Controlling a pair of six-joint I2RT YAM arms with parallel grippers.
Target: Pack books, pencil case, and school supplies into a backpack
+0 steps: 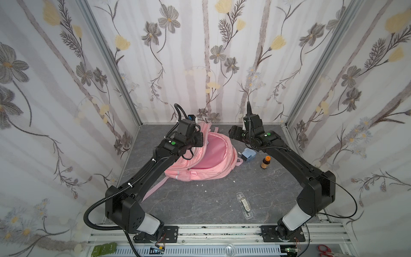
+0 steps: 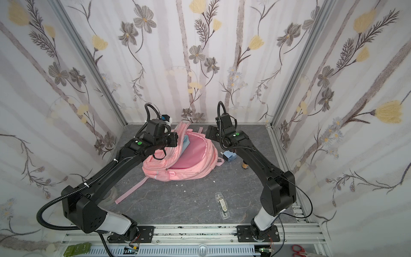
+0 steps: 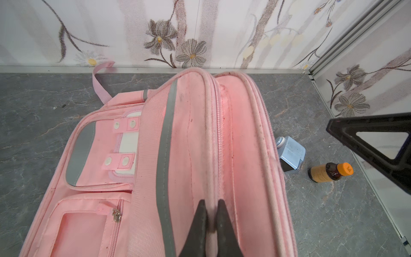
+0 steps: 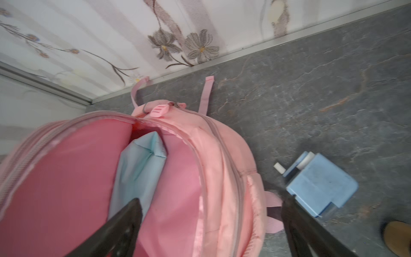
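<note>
The pink backpack (image 1: pixel 216 154) lies unzipped near the middle of the table. In the left wrist view my left gripper is shut on the zippered edge of its front flap, lifting it. A light blue soft item (image 4: pixel 137 173) sits inside. My right gripper is open above the bag's right side. A light blue box (image 4: pixel 321 184) and an orange-capped bottle (image 3: pixel 325 172) stand or lie right of the backpack. A clear case with a white object (image 1: pixel 244 205) lies at the front.
The table (image 1: pixel 269 197) is clear at front centre and back right apart from those items. Walls enclose the back and sides; the backpack's strap (image 1: pixel 154 188) trails to the front left.
</note>
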